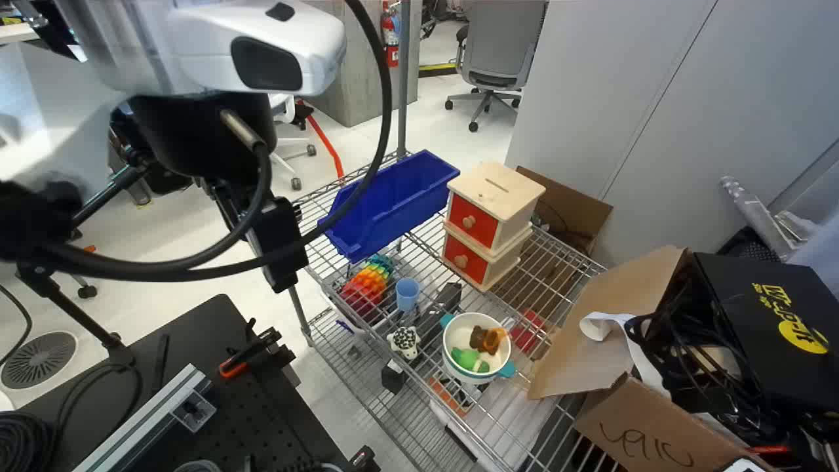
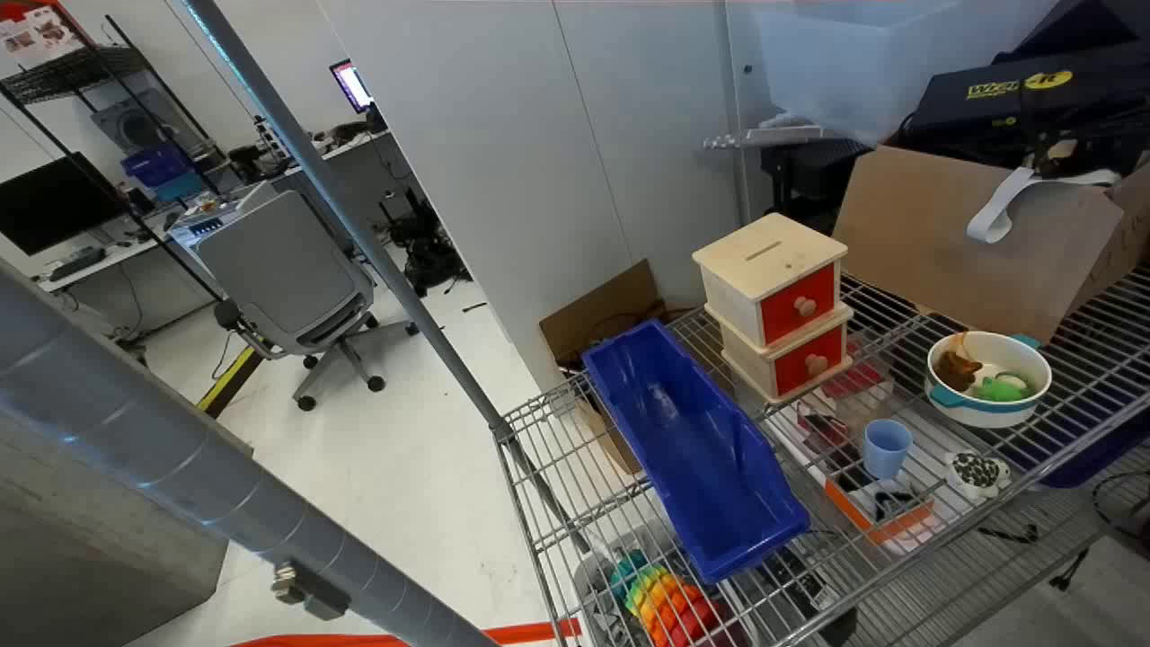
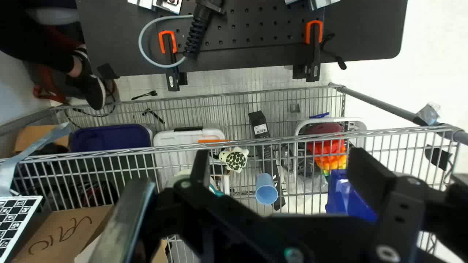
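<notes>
High over the wire shelf, my gripper stands open, its two black fingers wide apart and nothing held between them. A light-blue cup point(image 3: 266, 188) and a white toy with black spots point(image 3: 236, 158) rest on the shelf below, apart from the fingers. In exterior view 1 a white bowl with teal handles point(image 1: 454, 346) holds a brown toy point(image 1: 481, 338) and a green toy point(image 1: 465, 358). The blue bin point(image 2: 690, 464) looks empty. Beside it are two stacked wooden boxes point(image 2: 768, 264) with red drawers, both shut.
The wire shelf point(image 2: 588, 507) has an upright pole point(image 2: 437, 313) at one corner. Cardboard boxes point(image 1: 645, 429) and a black case point(image 1: 767, 314) crowd one end. A black pegboard table point(image 3: 250, 39) lies alongside. The rainbow-coloured item point(image 2: 668, 604) sits below the shelf's wires.
</notes>
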